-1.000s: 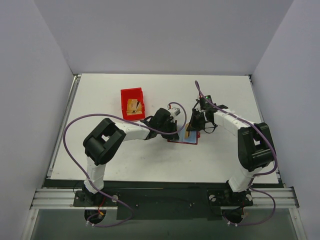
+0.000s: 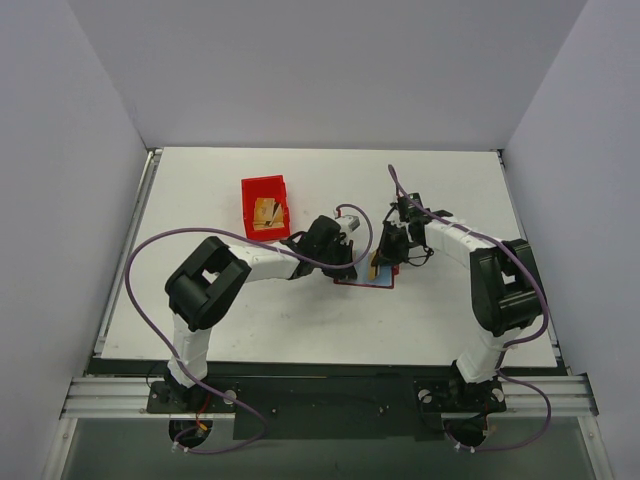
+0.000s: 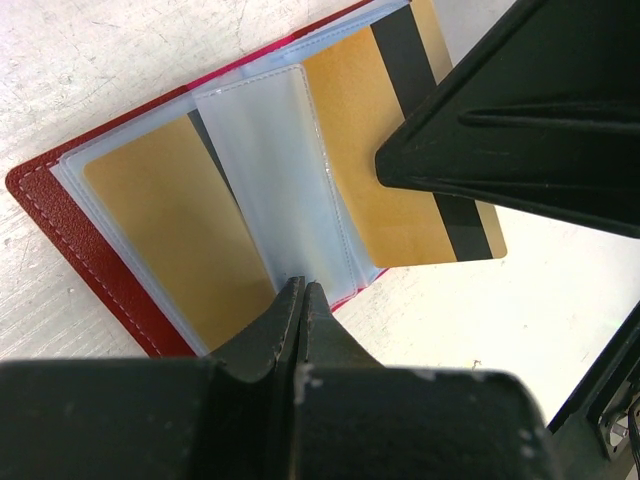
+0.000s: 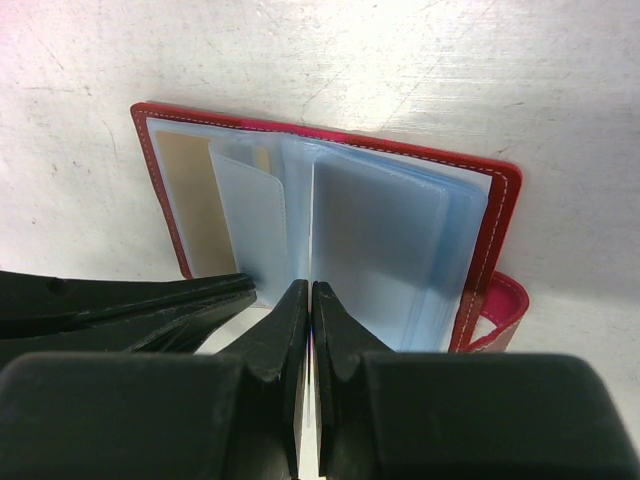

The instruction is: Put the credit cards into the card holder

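The open card holder (image 2: 377,281), with a dark red cover (image 3: 95,262) and clear sleeves (image 4: 375,250), lies in the middle of the table. One gold card (image 3: 180,215) sits in its left-hand sleeve. My right gripper is shut on another gold card with a black stripe, seen edge-on in the right wrist view. That card is over the holder beside the clear flap (image 3: 270,165); whether its edge is inside a sleeve I cannot tell. My left gripper is shut at the flap's near edge; whether it pinches the plastic is unclear.
A red box (image 2: 264,188) at the back left holds several gold cards (image 2: 267,213). Both arms are close together over the holder, the right finger near the left one. The table's front and back right are clear.
My right gripper has shifted slightly left and toward the front with the card. The holder has slid very slightly left. The left arm looks still.
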